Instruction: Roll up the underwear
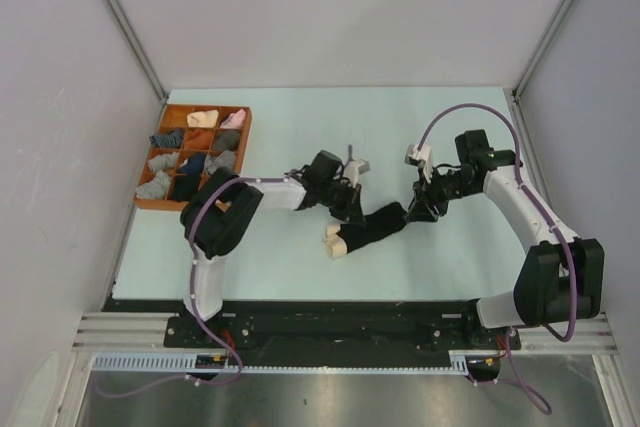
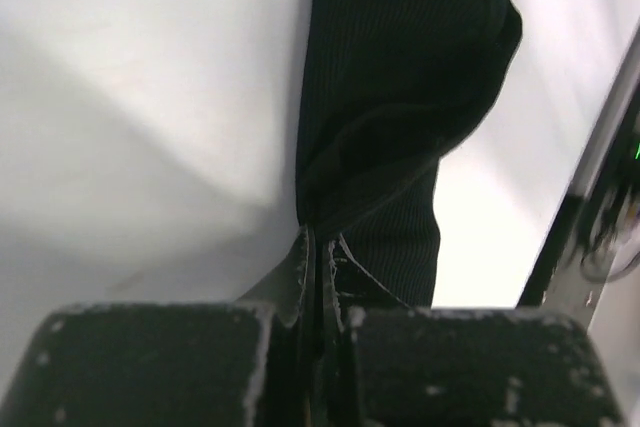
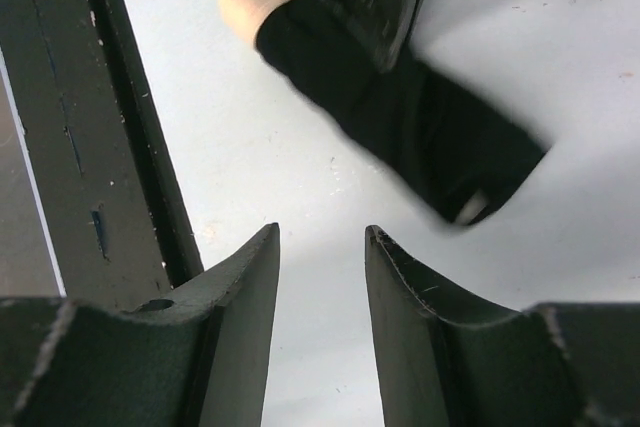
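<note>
A folded black garment with a beige band, the underwear (image 1: 372, 231), lies slantwise on the white table. Dark ribbed fabric (image 2: 400, 37) runs down to the tips of my left gripper, which is shut with a fold of it pinched between the tips. From above, the left gripper (image 1: 355, 219) is at the back edge of the underwear. My right gripper is apart at the tips, with only bare table showing between its fingers. It stands just off the right end of the underwear (image 3: 450, 147), near the cloth in the top view.
An orange-brown compartment box (image 1: 245, 147) of rolled clothes stands at the back left. The dark front edge (image 3: 150, 147) of the table runs along the near side. Bare tabletop (image 1: 290, 117) lies behind the underwear.
</note>
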